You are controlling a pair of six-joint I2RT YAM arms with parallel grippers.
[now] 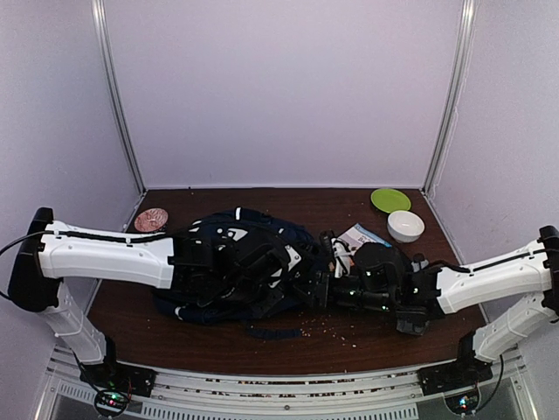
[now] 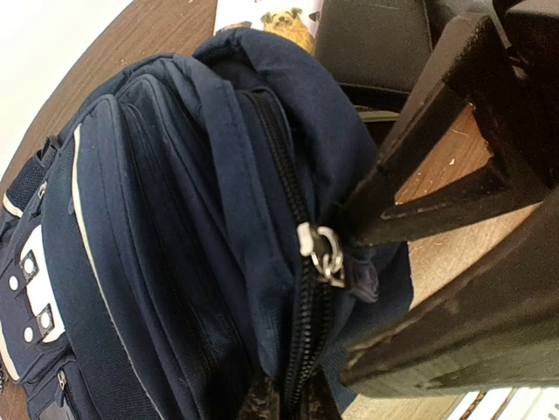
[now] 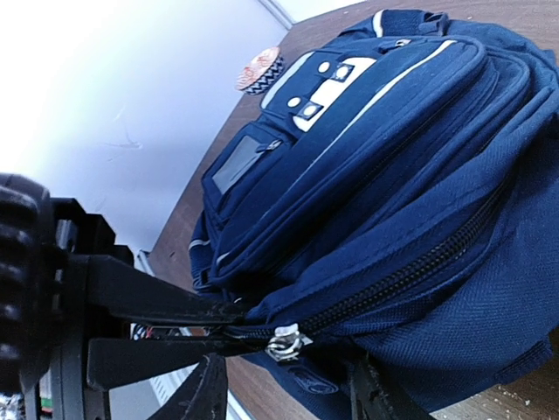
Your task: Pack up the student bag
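Observation:
A navy backpack (image 1: pixel 210 297) (image 2: pixel 157 219) (image 3: pixel 384 175) lies on the table under both arms. In the left wrist view a silver zipper pull (image 2: pixel 325 255) sits on its black zipper. My left gripper is shut on the bag's zipper edge, at the bottom of that view and left in the right wrist view. My right gripper's dark fingers (image 2: pixel 410 175) reach to the zipper pull from the right, part apart; whether they touch it is unclear. A booklet with dog pictures (image 2: pixel 271 22) lies to the right of the bag, partly hidden.
A green plate (image 1: pixel 390 198) and white bowl (image 1: pixel 405 226) stand at the back right, a patterned pink bowl (image 1: pixel 151 219) at the left. Crumbs lie on the bare wood (image 1: pixel 341 346) in front. White walls surround the table.

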